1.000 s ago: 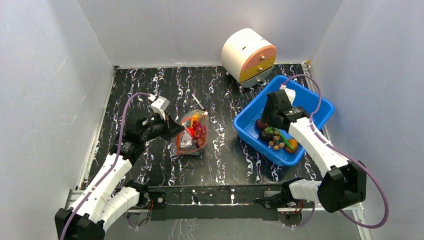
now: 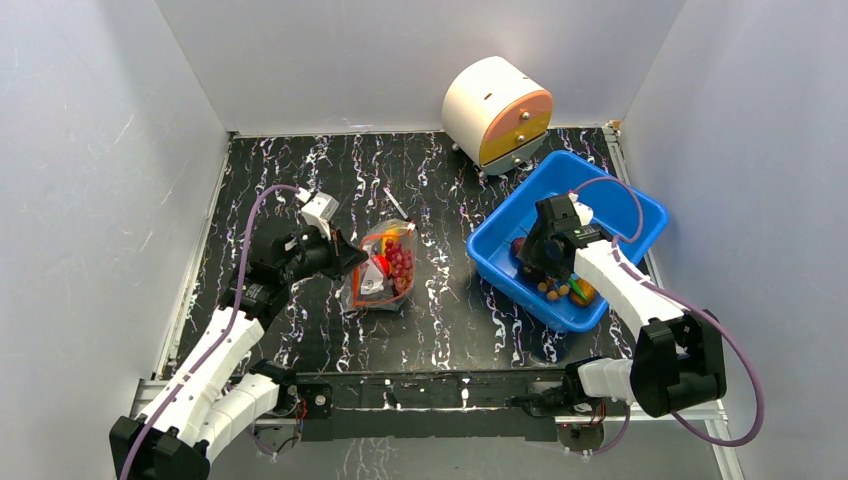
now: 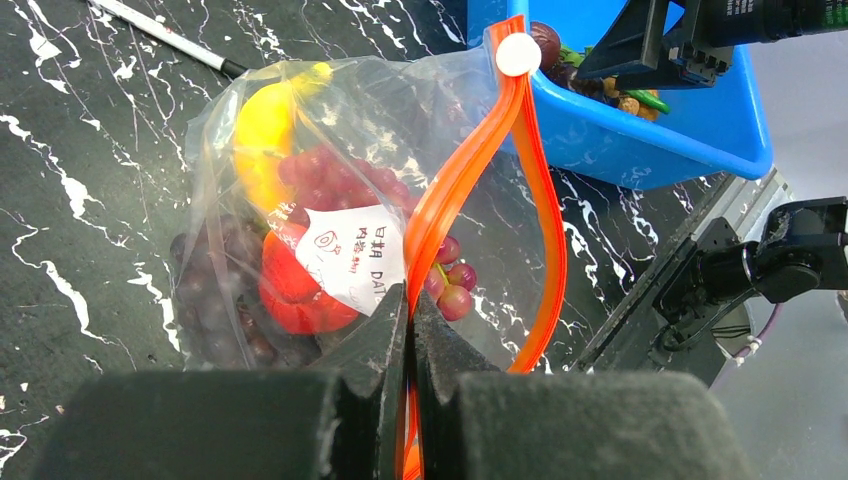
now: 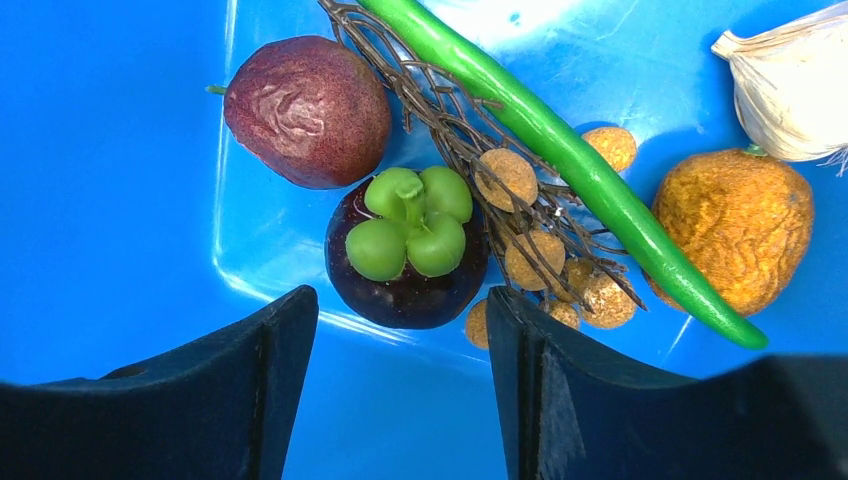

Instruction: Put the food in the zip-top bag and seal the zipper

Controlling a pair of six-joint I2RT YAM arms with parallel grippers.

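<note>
The clear zip bag (image 3: 370,110) lies on the table with its orange-rimmed mouth spread apart; a white slider (image 3: 518,54) sits at one end. Inside are grapes (image 3: 335,180), a yellow fruit (image 3: 262,140) and a red item (image 3: 295,285). My left gripper is shut on the bag's orange rim. Over the blue bin (image 2: 487,268), my right gripper stands open with nothing between its fingers. Just ahead of its fingertips, in the right wrist view, is a mangosteen (image 4: 350,270) with a green cap.
Around the mangosteen in the bin lie a passion fruit (image 4: 308,112), a green chili (image 4: 560,150), longans on twigs (image 4: 535,258), an orange wrinkled fruit (image 4: 740,230) and garlic (image 4: 790,85). A marker (image 2: 396,203) lies behind the bag. A drum-shaped cabinet (image 2: 500,110) stands at the back.
My right gripper has come down into the bin, closer to the mangosteen, and stayed open. The left gripper keeps its hold.
</note>
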